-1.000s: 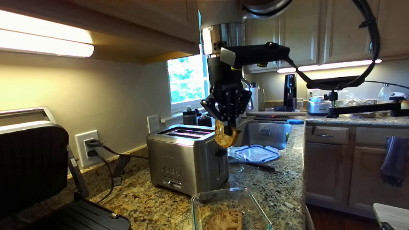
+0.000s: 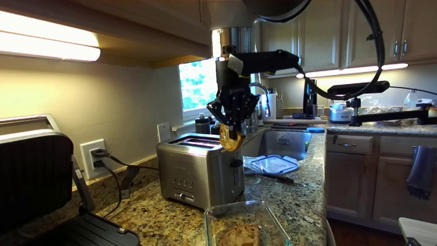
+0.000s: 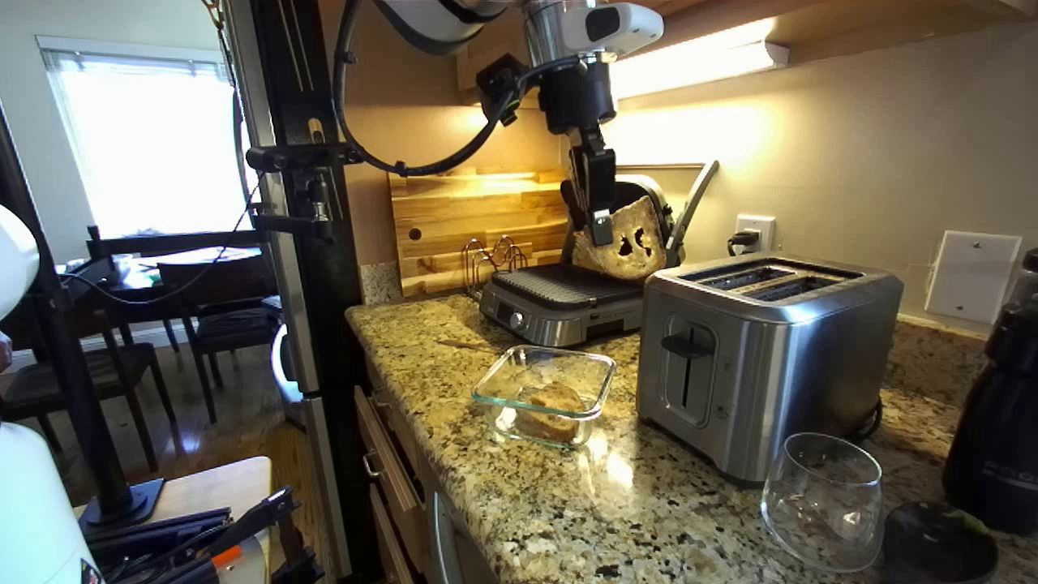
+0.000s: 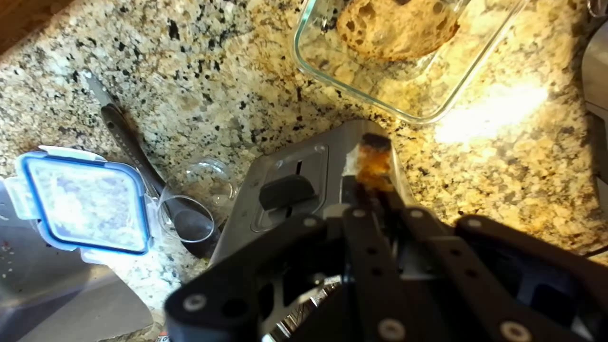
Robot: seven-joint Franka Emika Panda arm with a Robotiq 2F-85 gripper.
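Note:
My gripper is shut on a slice of bread, which hangs upright with its browned, holed face visible in exterior view 2 as the held bread. In the wrist view only the slice's dark-edged rim, the bread edge, shows beyond the fingers. A steel toaster stands on the counter with two empty-looking slots on top. The slice is close to the toaster's lever end; its exact height over the slots is hard to tell. Another bread slice lies in a glass dish.
An open grill press stands beyond the dish. Near the toaster are a drinking glass, a blue-rimmed lid and a dark-handled knife. The sink lies behind; overhead cabinets limit height.
In exterior view 1, my gripper and its slice have moved left and slightly up, toward the toaster's top. The toaster and dish have stayed put.

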